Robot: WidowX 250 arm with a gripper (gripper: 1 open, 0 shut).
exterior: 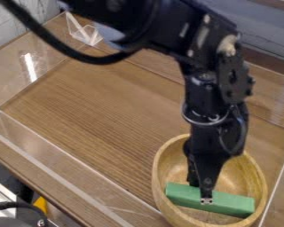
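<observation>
A tan bowl [167,164] sits at the lower right of the wooden surface. A green block [233,204] lies inside it along its front part. The black gripper [206,197] reaches down into the bowl at the block, its tips low and close together over the block's left half. It looks shut; whether anything is between the fingertips is hard to make out.
The wooden surface [97,115] is clear to the left, bordered by transparent walls. A small clear plastic object [85,28] stands at the back left. A yellow object [42,205] and dark cable show at the lower left edge.
</observation>
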